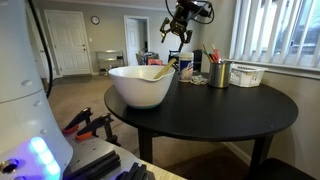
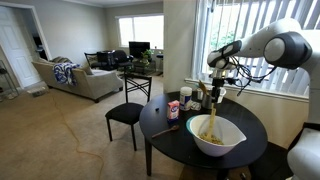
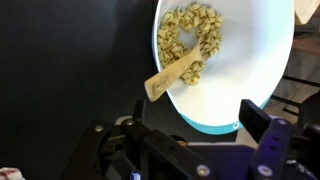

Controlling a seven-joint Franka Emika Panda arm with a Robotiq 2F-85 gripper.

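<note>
The white bowl stands on the round black table, near its edge. Seen from above in the wrist view, the bowl holds a clump of yellowish, curly pieces. A wooden utensil leans in it, its end sticking out over the rim; that utensil stands up out of the bowl in exterior view 2. My gripper is open, its fingers far apart and nothing between them. In exterior view 1, the gripper hangs above the table, clear of everything.
A metal canister of utensils, a white basket and a tub occupy the table's far side. A pink container stands left of the bowl. The table's near right part is bare in exterior view 1.
</note>
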